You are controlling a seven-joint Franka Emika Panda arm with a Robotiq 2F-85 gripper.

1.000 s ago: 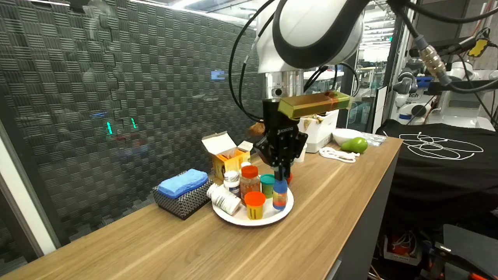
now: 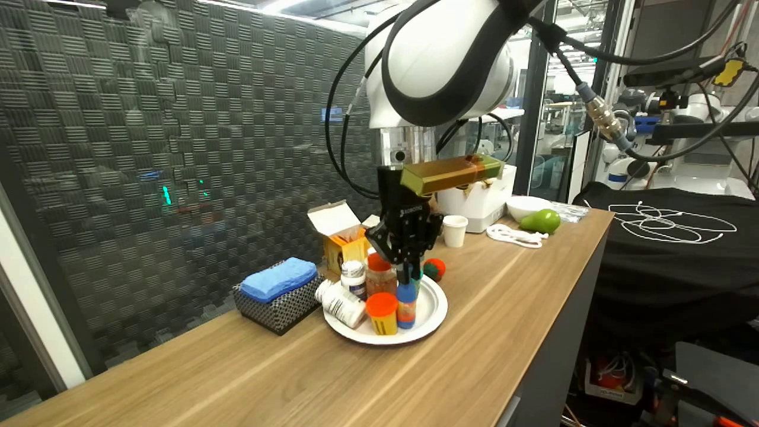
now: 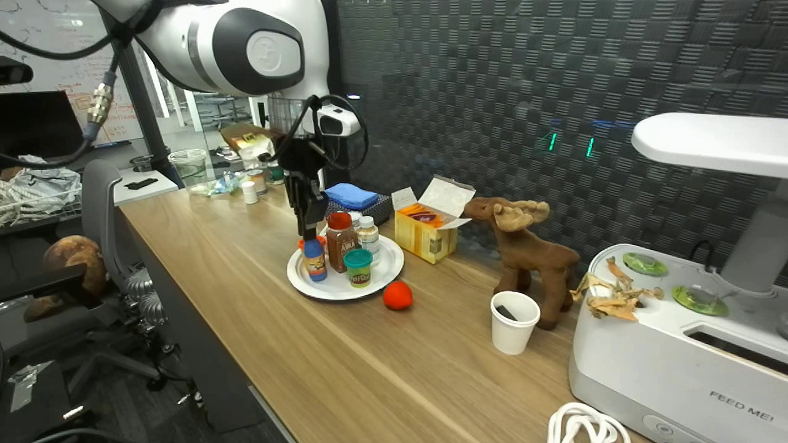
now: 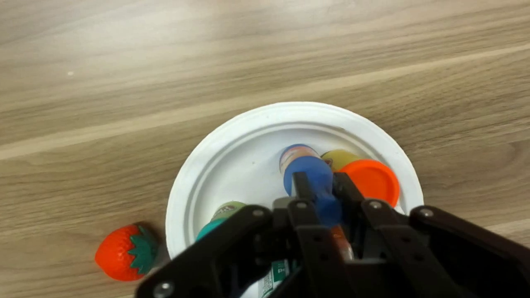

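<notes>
My gripper is shut on the top of a small blue bottle (image 2: 406,307), which stands upright on the white plate (image 3: 317,292). Right beside the bottle is an orange-lidded yellow tub (image 4: 372,183), touching or nearly so. Behind them on the plate stand a red-capped spice jar (image 3: 341,247) and a teal-lidded Play-Doh tub (image 3: 359,267). One white bottle (image 2: 353,278) is upright, and another white bottle (image 2: 344,305) lies tilted at the plate's edge. From the wrist, my fingers hide much of the plate's near half.
A red strawberry (image 4: 121,252) lies just off the plate. Around it are a yellow open box (image 3: 426,230), a blue cloth (image 2: 278,279) on a dark box, a brown moose toy (image 3: 533,258) and a white cup (image 3: 513,325). The counter's front strip is clear.
My gripper has moved left in exterior view 1 with the blue bottle, which now stands against the orange-lidded tub. That tub has shifted slightly left; the plate looks unmoved.
</notes>
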